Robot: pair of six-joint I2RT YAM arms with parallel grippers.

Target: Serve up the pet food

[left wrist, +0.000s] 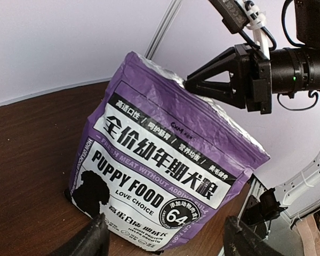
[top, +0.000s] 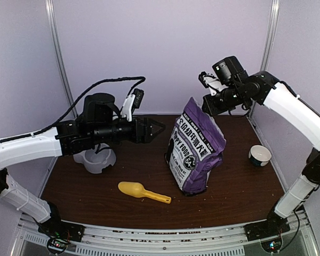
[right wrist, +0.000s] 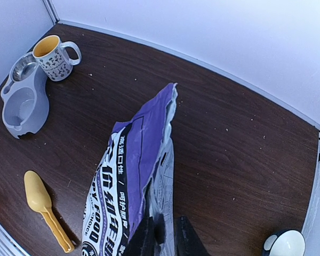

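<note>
A purple puppy food bag (top: 192, 149) stands tilted on the right-centre of the table. My right gripper (top: 208, 105) is at the bag's top edge, its fingers around or against the seam; whether it grips the seam is unclear. My left gripper (top: 154, 130) hangs open left of the bag, nothing between its fingers. A yellow scoop (top: 144, 193) lies at the front. A grey double bowl (top: 95, 160) is at the left, partly behind the left arm. A small dark-rimmed bowl (top: 260, 154) stands at the right.
A patterned mug (right wrist: 56, 58) stands behind the grey bowl. The back right of the brown table (right wrist: 245, 170) is clear. Walls close in the back and both sides.
</note>
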